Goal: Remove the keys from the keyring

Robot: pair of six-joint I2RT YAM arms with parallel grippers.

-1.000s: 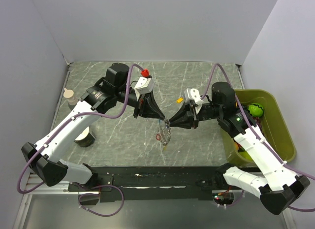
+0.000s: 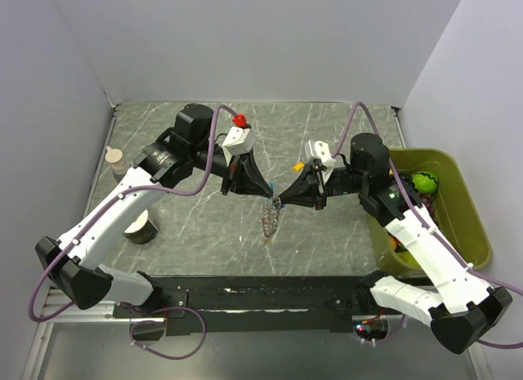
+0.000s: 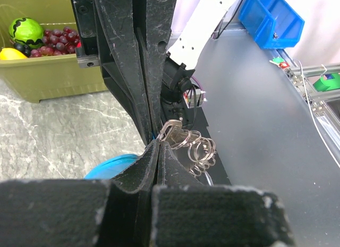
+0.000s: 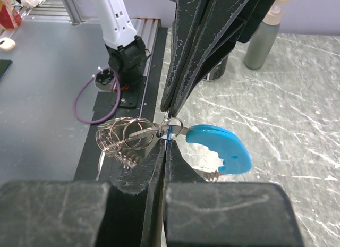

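A bunch of metal rings and keys hangs between the two gripper tips at mid table. My left gripper is shut at the top of it; in the left wrist view wire rings dangle beside its fingertips. My right gripper is shut right beside the left one, meeting it at the ring. The right wrist view shows a light blue key head on a metal blade through the ring at the fingertips. What exactly each pinches is hard to tell.
An olive bin with toy fruit stands at the right. A bottle and a round container stand at the left. The back and front middle of the marble table are mostly clear.
My right gripper has risen very slightly and the hanging bunch has swung a little. The left arm has stayed in place.
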